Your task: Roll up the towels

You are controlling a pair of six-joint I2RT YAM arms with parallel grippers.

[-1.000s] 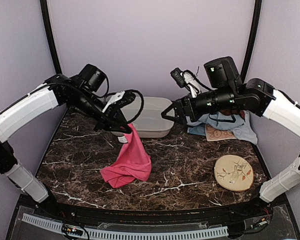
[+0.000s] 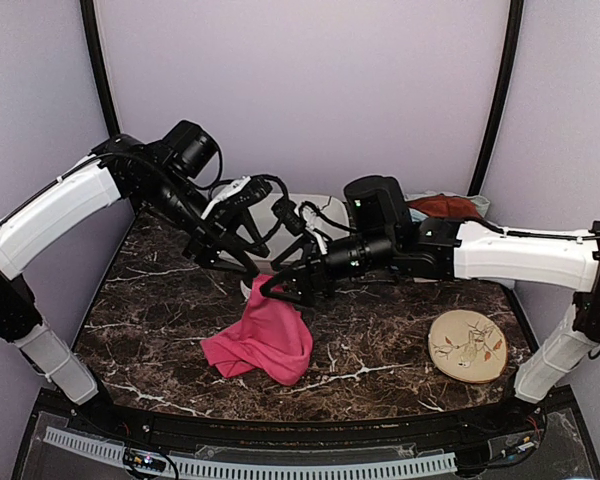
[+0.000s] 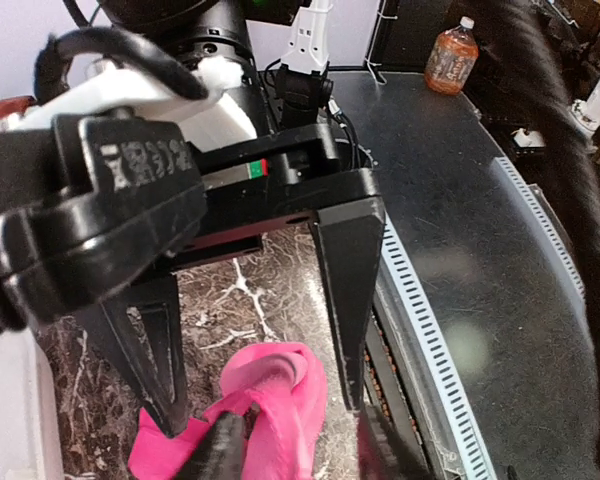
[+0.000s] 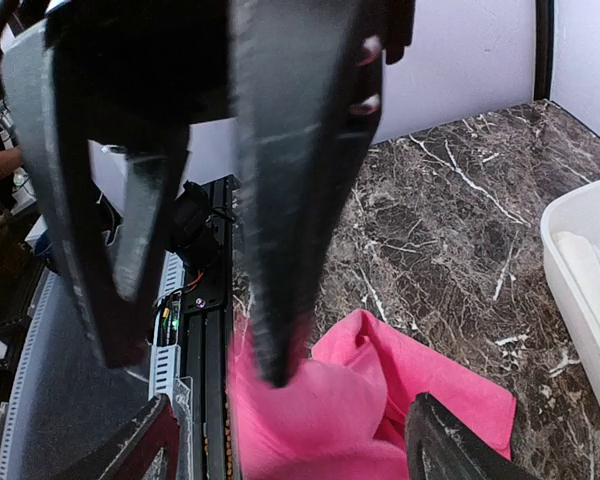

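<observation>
The pink towel stands bunched upward from the dark marble table, its lower part spread on the surface. My left gripper is at its raised top; in the right wrist view its blurred fingers are parted, just above the cloth. My right gripper has come in beside the top from the right. Its fingertips stand wide apart in the right wrist view, with pink cloth between them. Its open fingers also show in the left wrist view. Contact with the cloth is unclear.
Behind the arms lies a white bin, mostly hidden in the top view. A round patterned board rests at the right. Other cloths are piled at the back right. The table's front left is bare.
My right gripper has moved left and toward the front, up to the towel's top. My left gripper's fingers have parted, and the towel's top has sunk slightly.
</observation>
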